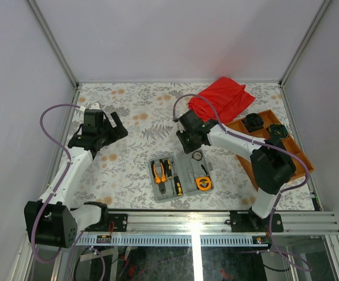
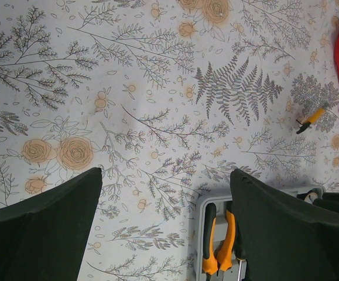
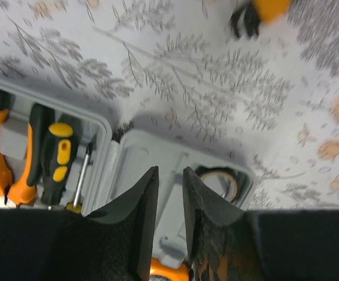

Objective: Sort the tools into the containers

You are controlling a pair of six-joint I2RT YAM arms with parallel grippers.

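Note:
A grey toolbox (image 1: pixel 168 198) lies open at front centre. Its left half holds orange-and-black pliers (image 1: pixel 156 172) and black-and-yellow screwdrivers (image 1: pixel 178 186). In the right half are a black tape roll (image 1: pixel 197 156) and an orange tape measure (image 1: pixel 204 183). My right gripper hangs over that half, its fingers close together with a narrow gap. I make out nothing clearly between them. A small yellow tool with a black end (image 2: pixel 312 120) shows beyond the toolbox, apparently on the cloth. My left gripper is open and empty above the table's left side.
A compartmented wooden box (image 1: pixel 301 165) stands at the right, with dark coils (image 1: pixel 277 130) in some compartments and the right arm partly over it. Crumpled red cloth (image 1: pixel 222 99) lies at the back. The table's left and centre-back are otherwise clear.

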